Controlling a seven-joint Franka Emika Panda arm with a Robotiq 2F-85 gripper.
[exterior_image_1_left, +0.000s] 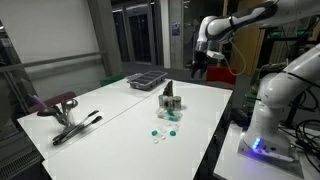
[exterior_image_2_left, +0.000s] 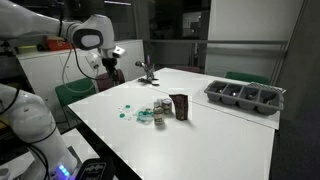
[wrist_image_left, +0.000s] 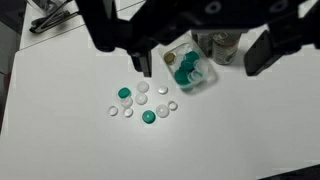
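My gripper stands open above the white table, its dark fingers wide apart with nothing held between them. Below it in the wrist view is a small clear container (wrist_image_left: 207, 74) with green and pale caps inside. Several loose caps lie on the table beside it, among them a green cap (wrist_image_left: 148, 116) and a clear one (wrist_image_left: 162, 111). At the container's far side stand cans, partly covered by the gripper. In exterior view 1 the gripper (exterior_image_1_left: 198, 72) hangs high at the table's right side, well away from the container (exterior_image_1_left: 174, 115).
Near the cans stands a dark brown bag (exterior_image_2_left: 180, 107). A grey compartment tray (exterior_image_2_left: 245, 96) lies near a table edge. A utensil holder (exterior_image_1_left: 66, 114) and tongs (exterior_image_1_left: 78, 129) occupy another end. Much of the white table (exterior_image_2_left: 200, 150) is bare.
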